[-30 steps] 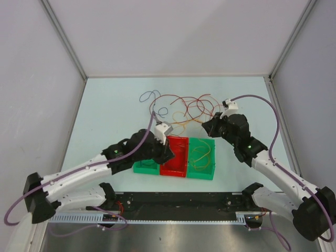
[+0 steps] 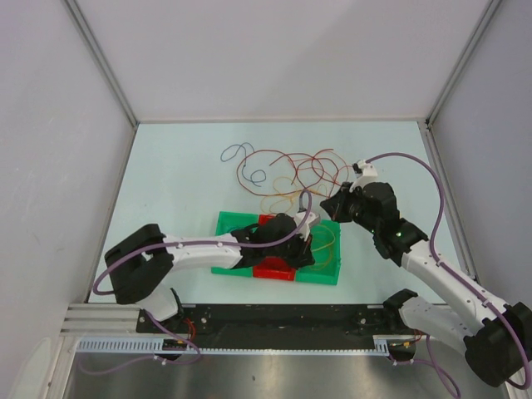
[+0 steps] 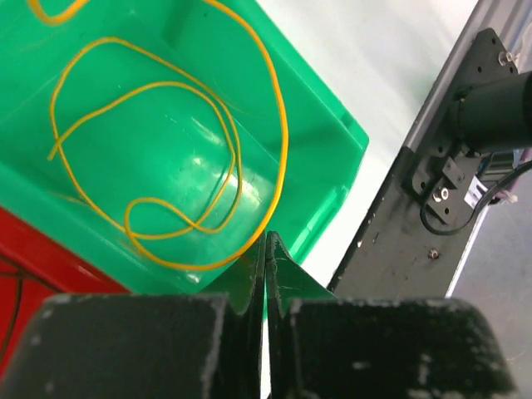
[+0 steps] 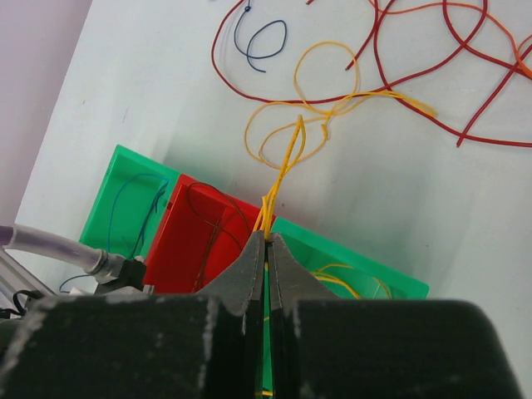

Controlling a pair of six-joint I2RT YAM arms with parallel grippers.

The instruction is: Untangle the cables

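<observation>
My right gripper is shut on a folded strand of yellow cable [image 4: 287, 166], above the back edge of the tray's right green compartment [image 4: 403, 284]. More of that yellow runs out across the table. My left gripper is shut, pointing down over the same compartment [image 2: 332, 273]. A yellow cable [image 3: 281, 150] curves right behind its fingertips; nothing clearly shows between them. Thinner yellow loops [image 3: 237, 158] lie in this compartment. Red cables [image 2: 266, 151] lie looped on the table behind the tray, with a blue cable [image 2: 237, 148] at their left.
The red middle compartment [image 4: 208, 199] holds dark red cable. Blue cable lies in the left green compartment [image 4: 125, 179]. An orange cable [image 4: 503, 29] crosses the red loops. Open table lies at the far left and far right.
My left arm has swung right, from over the red compartment to over the right green one, its gripper lower now. The right arm has barely shifted, and the table cables look unchanged.
</observation>
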